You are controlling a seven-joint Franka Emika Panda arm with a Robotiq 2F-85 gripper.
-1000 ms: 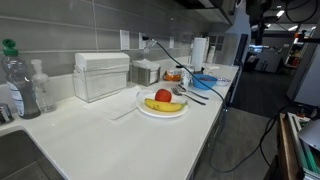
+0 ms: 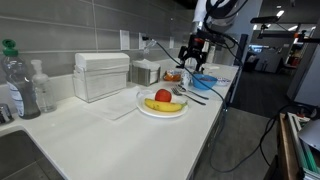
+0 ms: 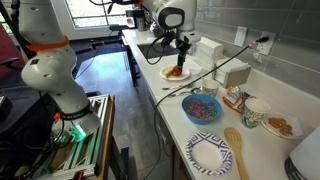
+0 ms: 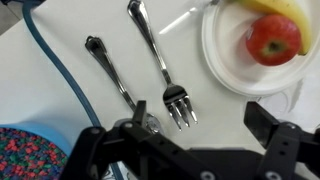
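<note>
In the wrist view my gripper stands open above the counter, its dark fingers wide apart with nothing between them. A fork lies below it, tines between the two fingers in the picture. A spoon lies beside the fork, its bowl end partly covered by the left finger. To the upper right, a white plate bears a red apple and a yellow banana. Exterior view 1 shows the gripper hanging over the counter beyond the plate.
A blue bowl of colourful bits stands near the utensils, with a blue cable passing close by. A patterned plate, a wooden spoon and a mug occupy the far end. The counter near the sink holds a dish soap bottle and a pump bottle.
The arm has come down and leftward in exterior view 1, bringing the gripper from high at the upper right to a lower place above the utensils. The objects on the counter have not moved.
</note>
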